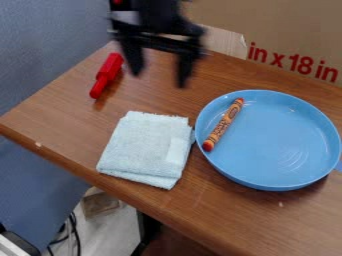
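A dark, blurred gripper (156, 62) hangs over the back of the wooden table, its two finger shapes apart, above and between a red object (104, 75) and a folded pale blue cloth (143, 150). On the right, a blue plate (281, 140) holds an orange crayon-like stick (222, 126) near its left side.
A cardboard box (281, 25) with red lettering stands behind the table. The table (160, 205) has bare wood at the front and left. Cables and floor clutter lie below the left edge.
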